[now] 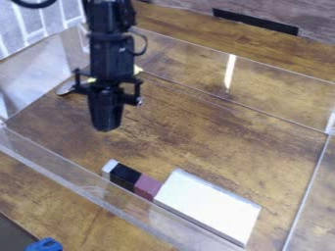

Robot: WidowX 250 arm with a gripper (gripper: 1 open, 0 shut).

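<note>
The black gripper [106,113] hangs over the left part of a wooden floor inside clear walls, blurred, its fingers together with nothing visible between them. Below and to its right, a small block [131,179], dark and maroon with a pale end, lies beside a white rectangular board [207,207] at the near side of the enclosure.
A yellow object [136,70] and a metallic item lie behind the arm at the back left. Clear walls [271,88] surround the area. The centre and right of the floor are bare. A blue object [43,244] sits outside at the bottom left corner.
</note>
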